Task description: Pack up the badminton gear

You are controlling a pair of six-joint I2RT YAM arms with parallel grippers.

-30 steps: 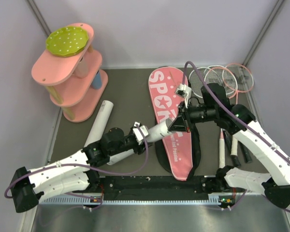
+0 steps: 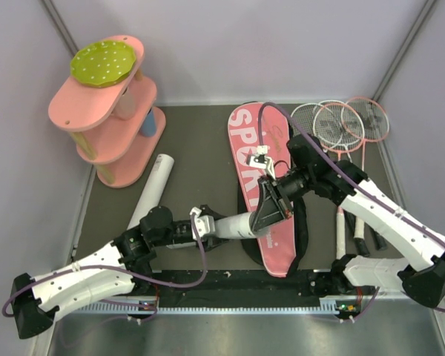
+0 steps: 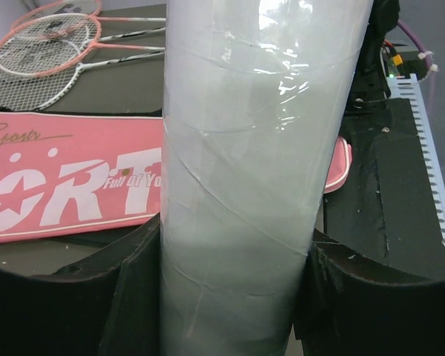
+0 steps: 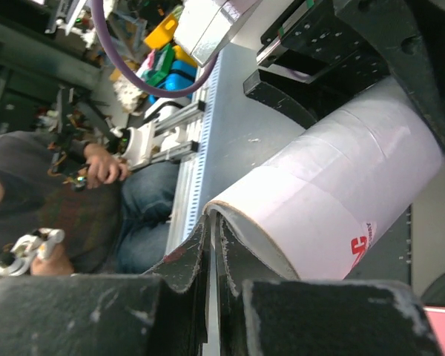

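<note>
My left gripper [image 2: 213, 226] has its fingers around a white shuttlecock tube [image 3: 245, 163], which lies roughly horizontal above the pink racket bag [image 2: 256, 133]. At the tube's end, my right gripper has its fingertips together at the open rim; whether the rim is pinched between them is hard to tell. The badminton rackets [image 2: 341, 126] lie at the back right, their handles toward the front. A second white tube [image 2: 154, 185] lies on the mat left of the bag.
A pink three-tier shelf [image 2: 96, 104] with a green dotted dish [image 2: 102, 63] stands at the back left. The dark mat [image 2: 193, 141] is clear between shelf and bag. A person [image 4: 30, 185] is visible beyond the table edge in the right wrist view.
Both arms and the held tube have shifted toward the front edge, and the left gripper slightly leftward. The right gripper has moved toward the front and slightly left along with the tube's end.
</note>
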